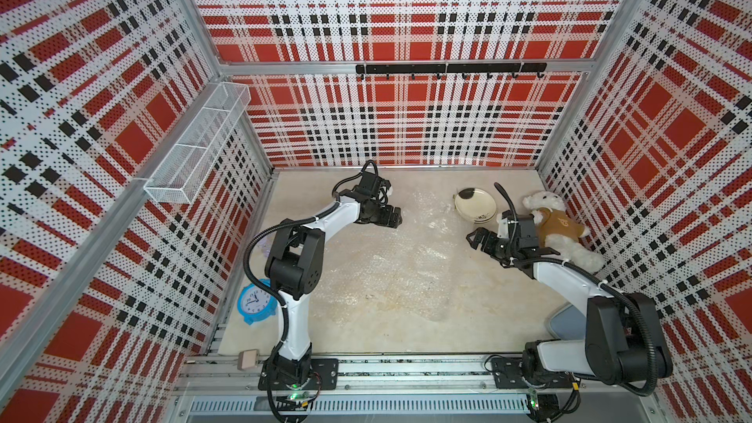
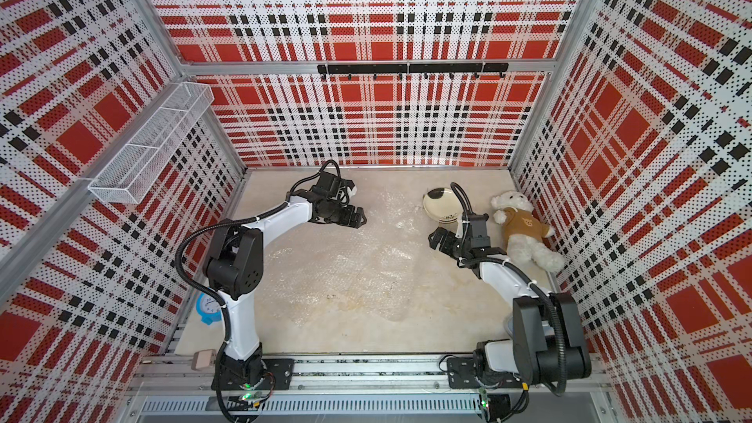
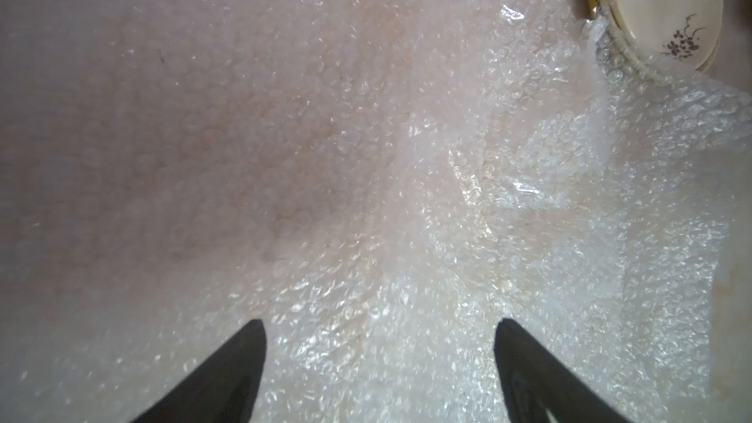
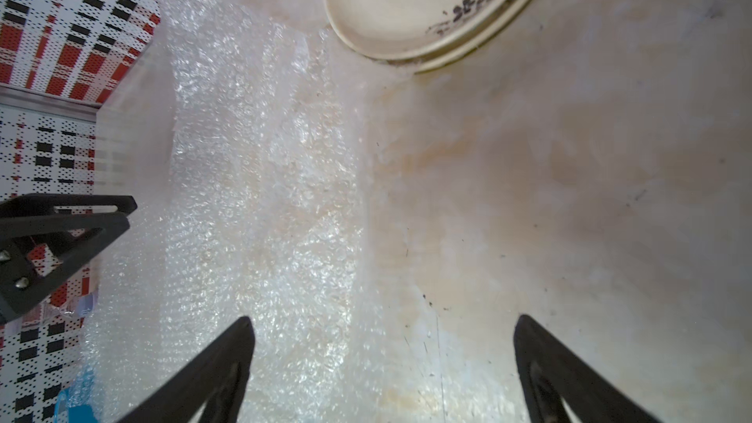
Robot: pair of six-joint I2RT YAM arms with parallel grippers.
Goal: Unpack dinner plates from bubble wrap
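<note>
A small stack of cream plates (image 1: pixel 474 205) with dark flower decoration rests at the back right of the table. Crumpled clear bubble wrap (image 3: pixel 501 250) lies flat across the middle; in the left wrist view its far edge overlaps the stack's near rim. My left gripper (image 1: pixel 394 217) hovers over the wrap's back left part, its two fingers (image 3: pixel 227 368) well apart and empty. Just in front of the plates is my right gripper (image 1: pixel 474 239), open, with bare table and the wrap's edge seen between its fingers.
Beside the right wall lies a white teddy bear (image 1: pixel 560 223) in a brown shirt. A blue clock (image 1: pixel 257 301) is at the left edge, and a grey container (image 1: pixel 565 321) at the front right. Bare table (image 1: pixel 493 305) shows at the front right.
</note>
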